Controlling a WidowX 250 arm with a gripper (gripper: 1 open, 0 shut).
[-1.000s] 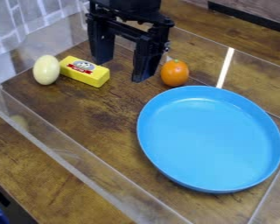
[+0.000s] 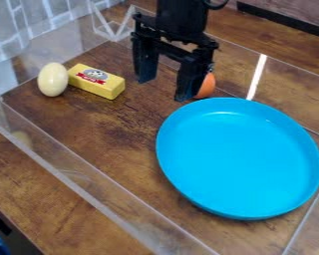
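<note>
My black gripper (image 2: 173, 68) hangs at the upper middle, open, its fingers pointing down in front of an orange ball (image 2: 205, 86), which it partly hides. A yellow box with a printed label (image 2: 97, 81) lies to the left, with a white egg (image 2: 52, 80) beside it at the far left. A large blue plate (image 2: 238, 159) fills the lower right. I cannot tell whether anything touches the fingers.
The wooden surface (image 2: 103, 134) is bare in the middle and lower left. Clear transparent walls run along the left side. A white strip stands out at the upper right.
My gripper has shifted slightly right, now covering more of the orange ball. The box, egg and plate stay where they were.
</note>
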